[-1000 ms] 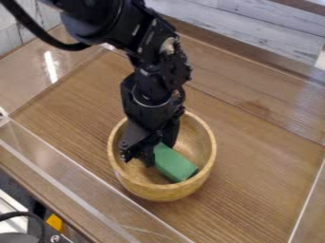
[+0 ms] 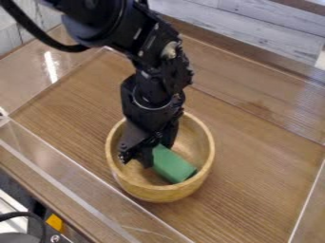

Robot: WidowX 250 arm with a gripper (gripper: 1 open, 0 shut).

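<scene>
The black gripper (image 2: 143,144) reaches down from the top into a round tan wooden bowl (image 2: 193,183) at the middle of the tray. A green block (image 2: 173,165) lies inside the bowl, partly hidden behind the gripper's fingers. The gripper appears closed on the block's upper left end, though the fingertips are hard to make out against it.
The wooden tray floor (image 2: 254,114) is bare around the bowl. Clear side walls edge it at left and right, and a white plank surface stands behind. A black cable and a small yellow item lie outside at lower left.
The gripper and the green block have shifted very slightly toward the front, together with the bowl.
</scene>
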